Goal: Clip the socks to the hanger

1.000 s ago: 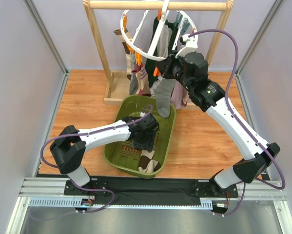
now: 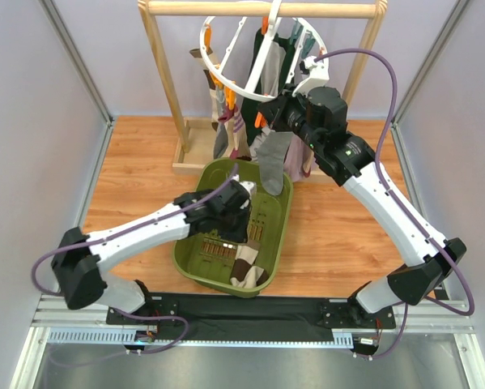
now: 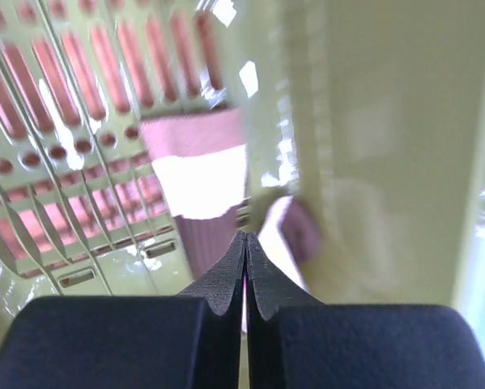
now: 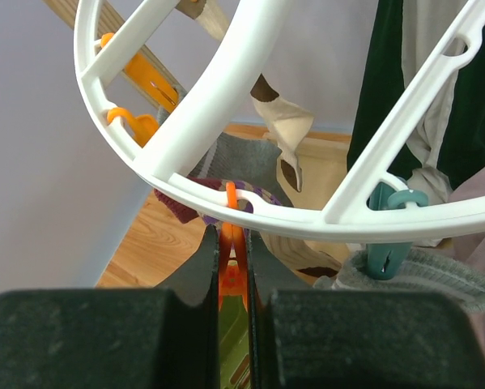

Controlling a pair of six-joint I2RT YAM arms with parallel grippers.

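Observation:
A white round hanger (image 2: 250,87) hangs from the wooden frame with several socks clipped to it. At its rim my right gripper is shut on an orange clip (image 4: 230,243); a grey sock (image 2: 271,162) hangs below. My left gripper is shut, nothing visible between its fingers, over the green bin (image 2: 185,267). A brown-and-cream sock (image 2: 244,267) lies in that bin; in the left wrist view a banded sock (image 3: 197,182) lies under the fingers, beside a crumpled piece.
The wooden frame (image 2: 169,81) stands behind the bin. Bare wooden table (image 2: 355,243) shows on both sides. Walls rise at left and right.
My left arm has shifted toward the front left over the bin, its elbow lower in the top view. The right arm and the hanger look unchanged.

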